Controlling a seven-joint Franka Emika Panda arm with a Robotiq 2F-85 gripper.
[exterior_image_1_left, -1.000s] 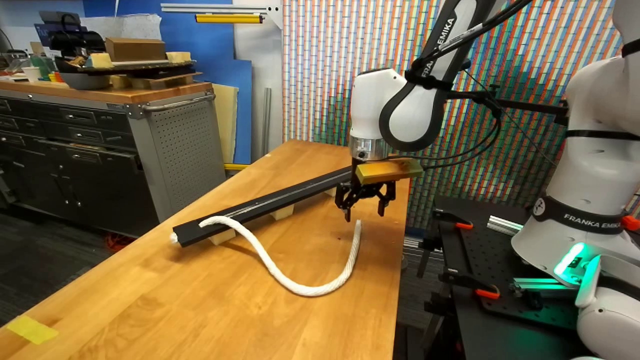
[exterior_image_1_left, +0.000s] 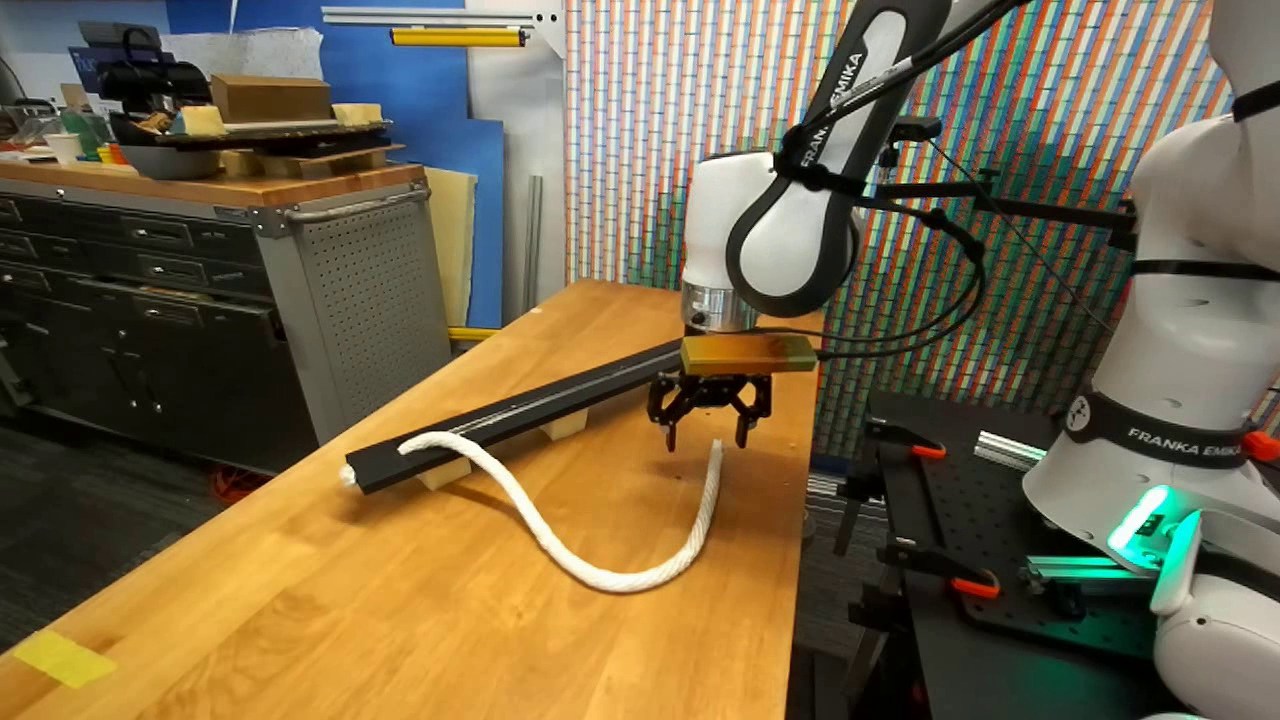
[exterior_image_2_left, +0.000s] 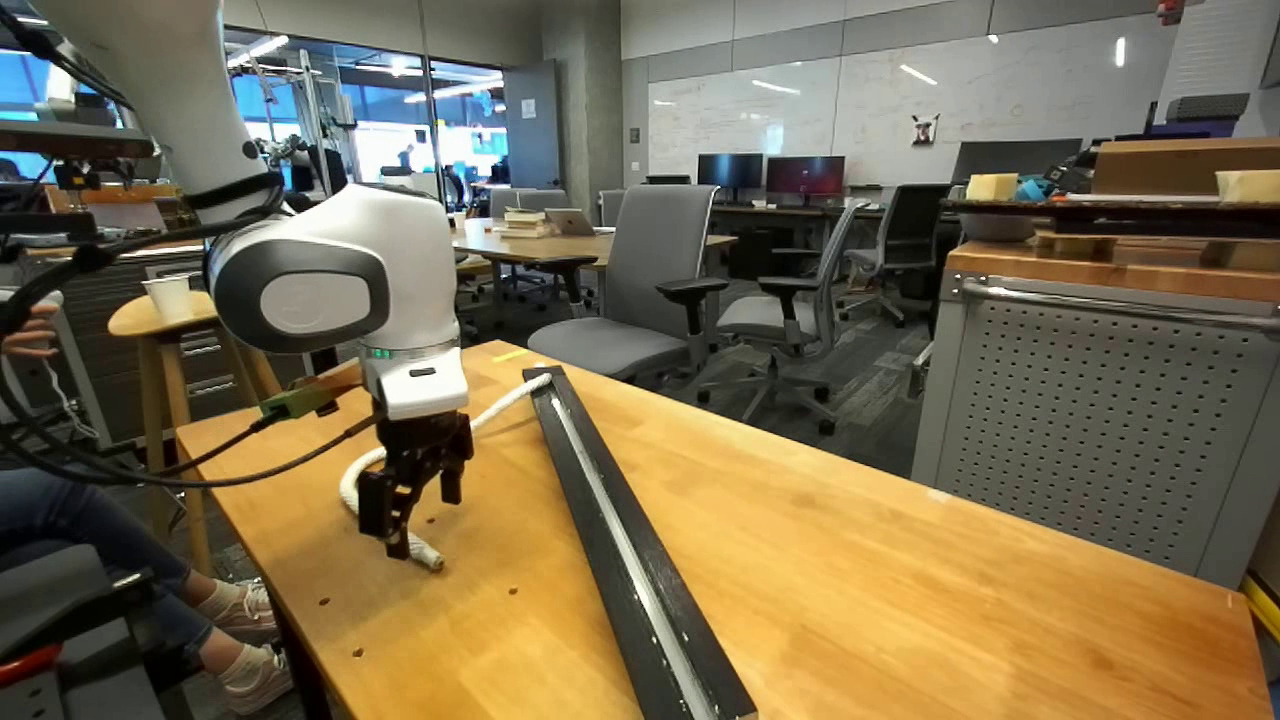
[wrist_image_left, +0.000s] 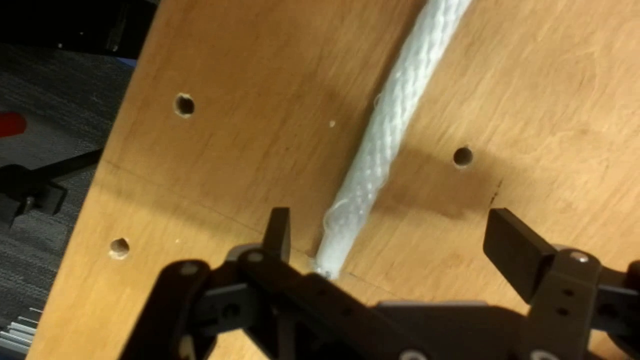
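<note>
A white braided rope (exterior_image_1_left: 615, 582) lies in a U-shaped curve on the wooden table, one part resting over the near end of a long black channel (exterior_image_1_left: 528, 412). Its free end (wrist_image_left: 339, 240) points back toward my gripper (exterior_image_1_left: 705, 442). In the wrist view the gripper is open, its fingers wide apart, with the rope's tip showing between them but nearer the left finger. Neither finger touches the rope there. From the other side, the gripper (exterior_image_2_left: 422, 522) hangs over the rope end (exterior_image_2_left: 425, 553), just above the table.
Light blocks (exterior_image_1_left: 565, 424) prop the black channel off the table. The table's edge lies close on the right, with a black stand and clamps (exterior_image_1_left: 942, 564) beyond it. Yellow tape (exterior_image_1_left: 64, 658) marks the front left. The table's front is clear.
My gripper has come lower and a little to the left, and has turned slightly, so it is now over the rope's free end. The rope and channel have not moved.
</note>
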